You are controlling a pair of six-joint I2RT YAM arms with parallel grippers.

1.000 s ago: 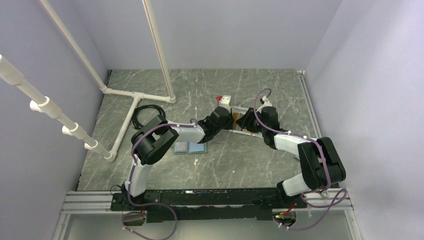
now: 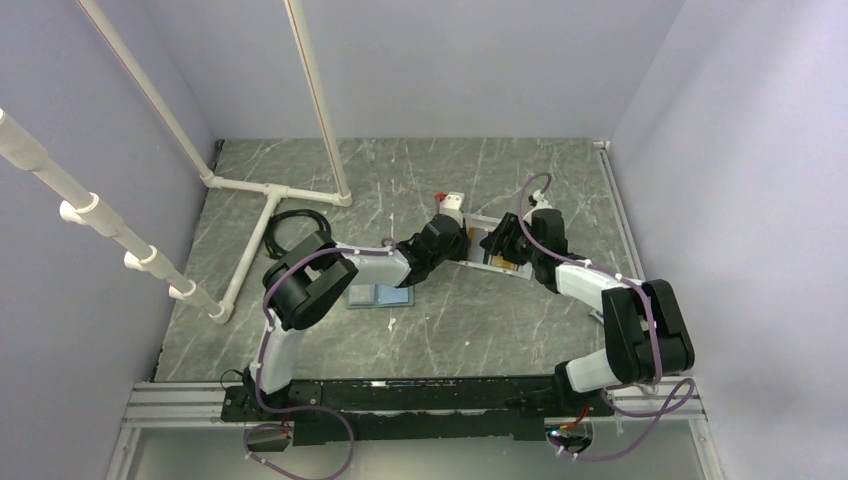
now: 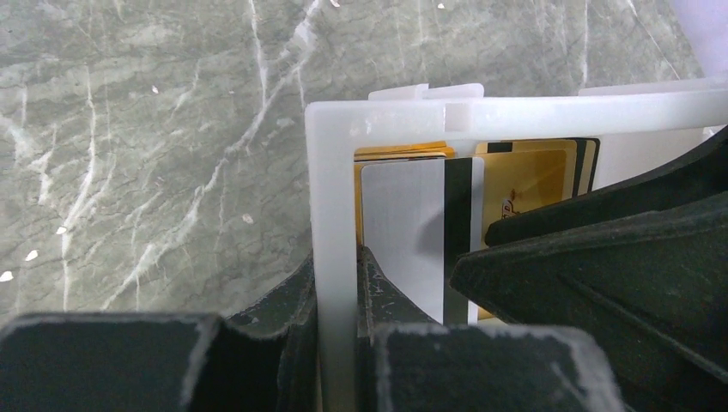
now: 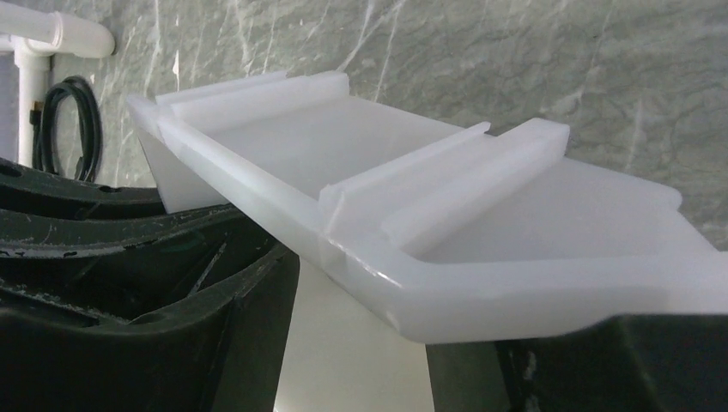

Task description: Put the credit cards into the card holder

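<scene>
A white tray (image 3: 332, 215) holds the credit cards. Among them, a silver card (image 3: 403, 219) with a black stripe lies left of a gold card (image 3: 524, 176); more orange edges show beneath the silver one. My left gripper (image 2: 462, 241) is shut on the tray's left wall. My right gripper (image 2: 503, 247) reaches over the tray from the right, open, its dark fingers (image 3: 558, 266) covering part of the silver and gold cards. In the right wrist view, the tray hides its fingertips partly. What looks like the card holder (image 2: 381, 297), green-edged with pale and blue panels, lies left of the tray.
A coiled black cable (image 2: 297, 232) lies at the left beside a white pipe frame (image 2: 262, 192). A small red thing (image 2: 440, 197) shows behind my left gripper. The table's front middle is clear.
My right gripper has shifted slightly right over the tray, uncovering more of the silver card. My left arm and the tray have barely moved.
</scene>
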